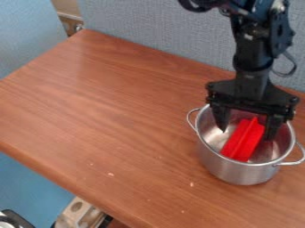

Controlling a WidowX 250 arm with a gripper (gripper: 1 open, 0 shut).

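A steel pot (pixel 234 172) with two side handles stands on the right part of the wooden table. Inside it lies a red object (pixel 243 139), tilted against the bottom and wall. My black gripper (pixel 247 121) is lowered over the pot, open, its fingers reaching down inside the rim on either side above the red object. Whether the fingertips touch it cannot be told.
The left and middle of the table (pixel 102 107) are clear. A grey padded wall (pixel 155 31) runs behind it. Beyond the front-left edge is blue floor, with some hardware at the bottom left.
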